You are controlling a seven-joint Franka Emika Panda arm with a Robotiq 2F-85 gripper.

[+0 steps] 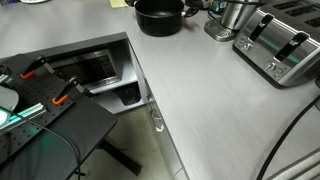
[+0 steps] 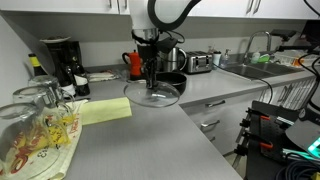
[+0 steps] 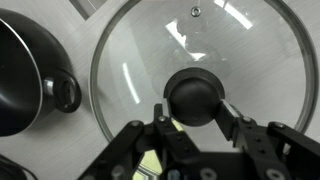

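Observation:
A clear glass lid (image 2: 160, 97) with a metal rim hangs above the counter, tilted in exterior view 2. My gripper (image 2: 151, 82) is shut on the lid's black knob (image 3: 195, 95), which sits between the fingers at the centre of the wrist view. Close by stands a black pot (image 1: 160, 16) with no lid on it, on the counter near the top of exterior view 1. The pot (image 3: 25, 75) fills the left edge of the wrist view, beside the lid's rim. In exterior view 1 neither the gripper nor the lid shows.
On the counter a yellow sheet (image 2: 100, 110) lies flat. At the left a patterned cloth holds upside-down glassware. A silver toaster (image 1: 285, 38) and a metal canister (image 1: 229, 18) stand to the pot's right. The counter's front stretch is bare.

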